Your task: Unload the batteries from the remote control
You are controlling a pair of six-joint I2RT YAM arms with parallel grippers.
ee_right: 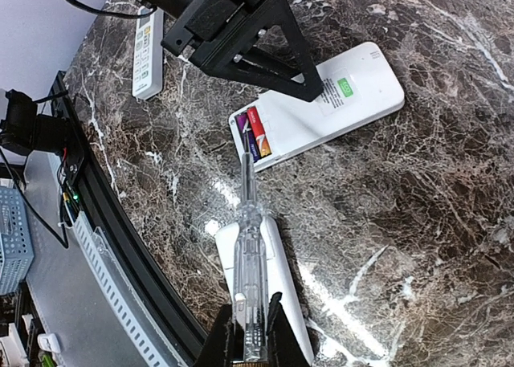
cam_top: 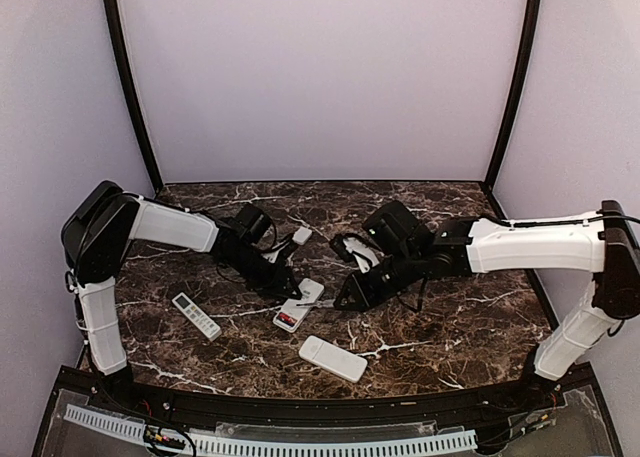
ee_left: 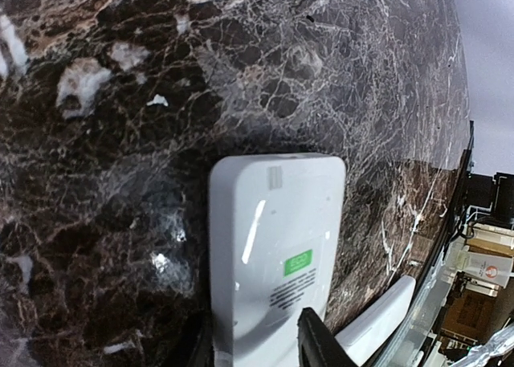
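The white remote (cam_top: 298, 303) lies back-up with its battery bay open; two batteries (ee_right: 257, 132) show inside at one end, a green label on the body (ee_left: 275, 222). My left gripper (cam_top: 292, 291) is over the remote's body, its fingertips part open on either side in the left wrist view; whether they touch is unclear. My right gripper is shut on a clear slim tool (ee_right: 249, 246), whose tip reaches to the batteries in the right wrist view.
A button remote (cam_top: 196, 316) lies at left, another white remote (cam_top: 332, 359) at front, and a small white piece (cam_top: 302, 235) behind. The table's front edge (ee_right: 120, 246) runs past; free marble lies at the back and right.
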